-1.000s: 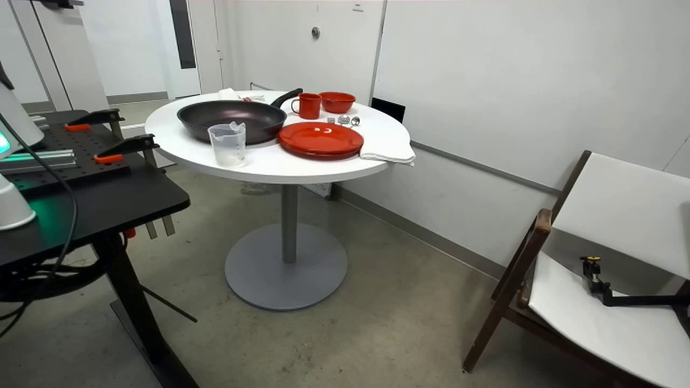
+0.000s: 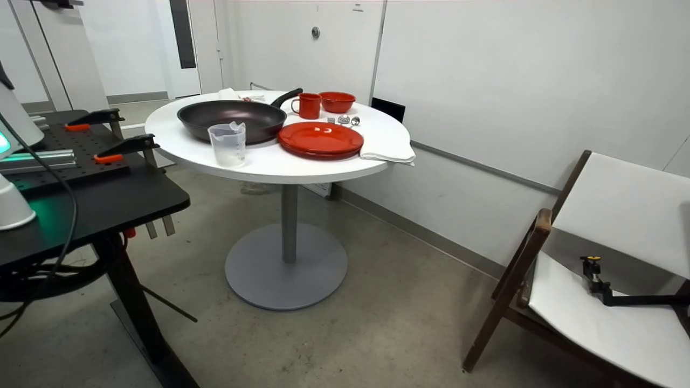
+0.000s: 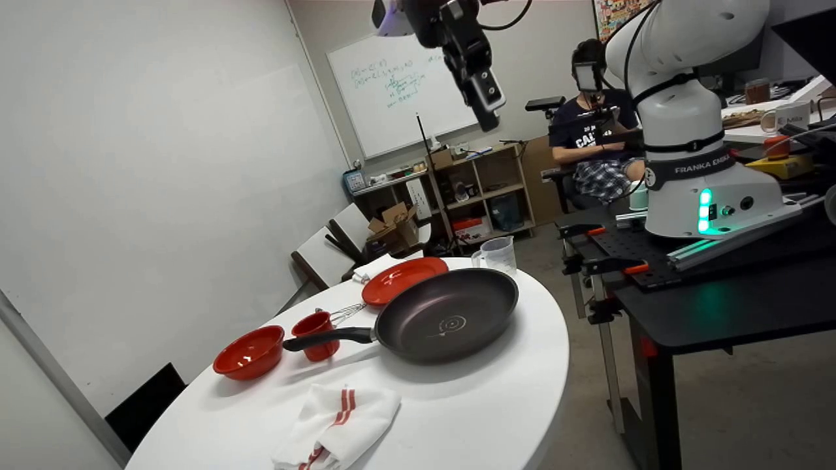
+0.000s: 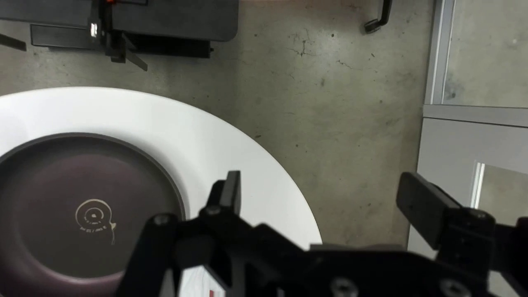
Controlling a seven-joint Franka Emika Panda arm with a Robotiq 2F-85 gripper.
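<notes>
My gripper is open in the wrist view, its two black fingers wide apart with only table edge and floor showing between them. In exterior view 2 the gripper [image 3: 487,117] hangs high above the round white table [image 3: 541,337], touching nothing. A dark frying pan [image 3: 450,317] rests on the table, its black handle pointing toward a red mug [image 3: 317,335] and a red bowl [image 3: 251,353]. Red plates [image 2: 321,138] are stacked beside the pan. At the table's rim stands a clear measuring cup [image 2: 227,143].
A striped white cloth [image 3: 345,423] lies on the table, and another white cloth [image 2: 388,149] overhangs its edge. A metal whisk [image 3: 347,314] lies between mug and plates. The black robot bench [image 2: 123,207] stands apart from the table, with clamps on its edge.
</notes>
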